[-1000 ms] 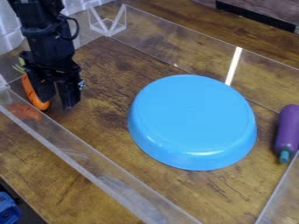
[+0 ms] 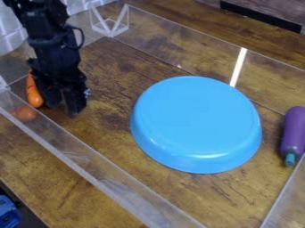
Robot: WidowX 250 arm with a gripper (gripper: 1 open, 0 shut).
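My black gripper (image 2: pixel 57 96) is low at the left of the wooden tray, beside an orange carrot (image 2: pixel 34 89) that lies against the clear left wall. The dark fingers blend into the floor and partly hide the carrot, so whether they are open or shut is unclear.
A large blue upturned bowl or disc (image 2: pixel 195 121) fills the middle right. A purple toy eggplant (image 2: pixel 293 134) lies at the right edge. Clear plastic walls (image 2: pixel 95 169) border the area. The floor at the back centre is free.
My gripper has shifted slightly to the right from where it was over the carrot, and a little more of it covers the carrot's upper part.
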